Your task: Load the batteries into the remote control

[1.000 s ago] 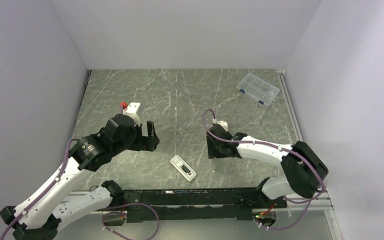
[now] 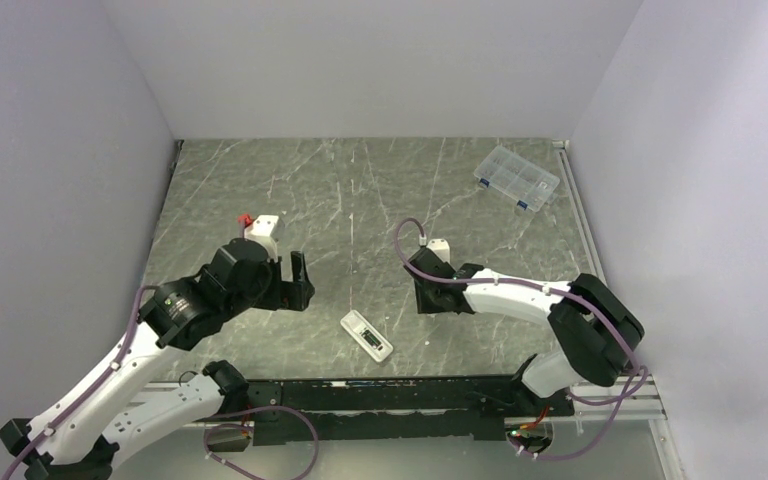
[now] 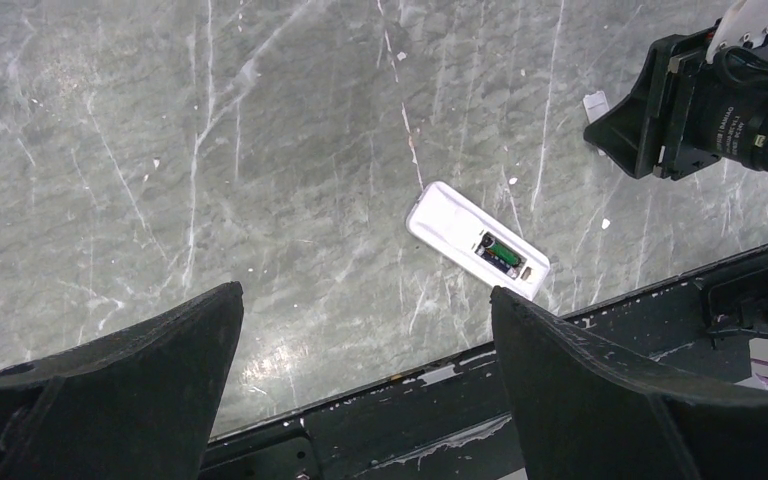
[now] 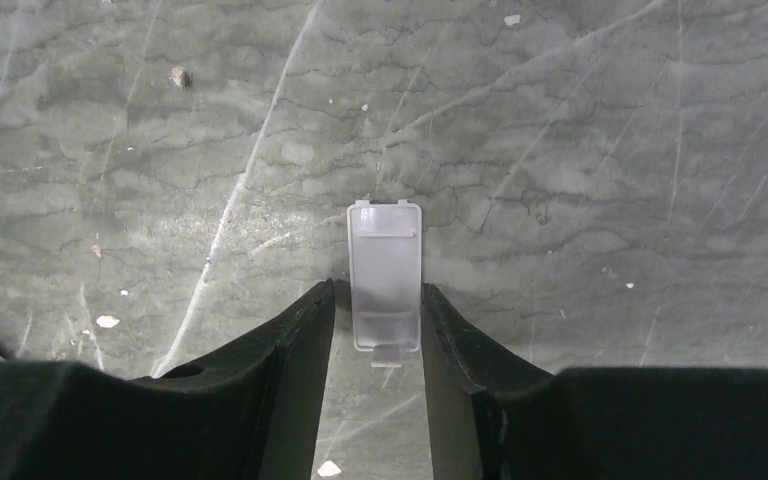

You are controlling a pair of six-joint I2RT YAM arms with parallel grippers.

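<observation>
The white remote control [image 2: 366, 335] lies face down on the table with its battery bay exposed, a green battery [image 3: 501, 254] inside. My left gripper hangs open above the table, nothing between its fingers. The white battery cover [image 4: 385, 270] lies on the table under my right gripper, whose fingers are part open at the cover's lower sides, the right one beside its edge; whether they touch it is unclear. In the left wrist view the cover is mostly hidden behind the right gripper.
A clear compartment box [image 2: 516, 177] stands at the back right. The middle and back left of the table [image 2: 350, 180] are bare. A dark rail [image 2: 390, 395] runs along the front edge; white walls enclose the sides and back.
My right gripper has shifted slightly left and up in the top view. The left arm has lowered slightly toward the front. The remote has stayed in place.
</observation>
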